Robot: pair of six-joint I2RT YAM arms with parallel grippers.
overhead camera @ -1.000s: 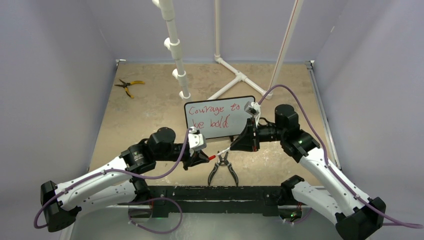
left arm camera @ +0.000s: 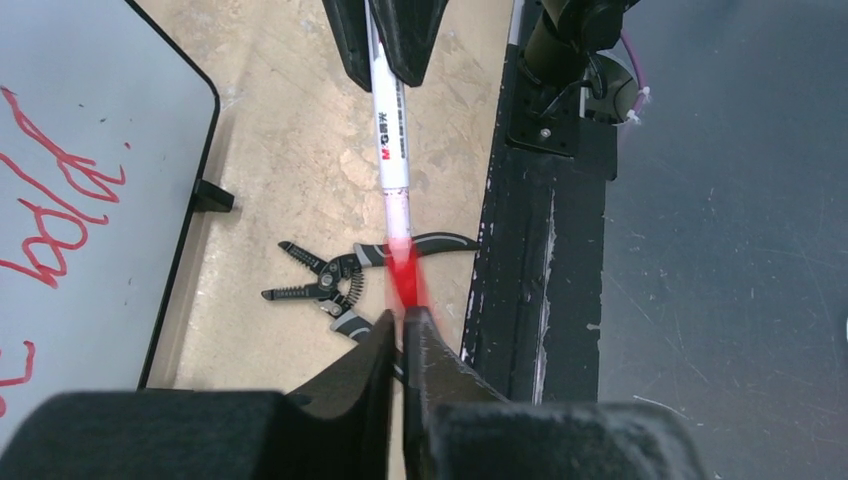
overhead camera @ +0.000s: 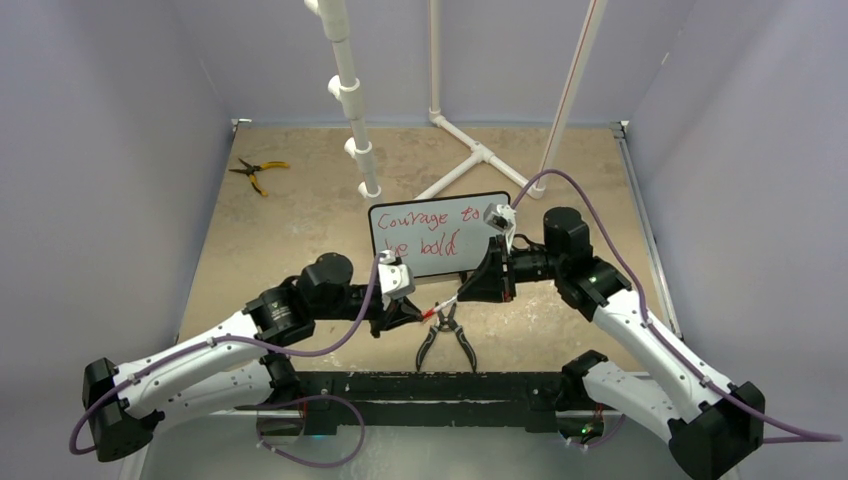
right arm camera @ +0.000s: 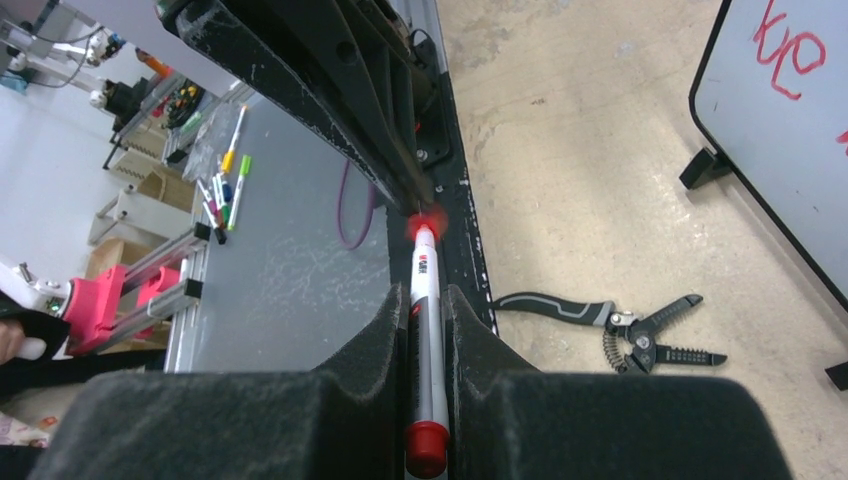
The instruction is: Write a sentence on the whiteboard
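Observation:
The whiteboard stands behind the arms, with red writing reading "Courage to be bold". A white marker spans both grippers. My right gripper is shut on the marker's body, as the right wrist view shows. My left gripper is shut on the red cap at the other end, which is blurred in the left wrist view.
Wire strippers lie below the grippers near the front edge. Yellow-handled pliers lie at the back left. White pipes stand behind the board.
The arms and marker are nearly still; my right arm has shifted very slightly leftward. The writing on the board is unchanged.

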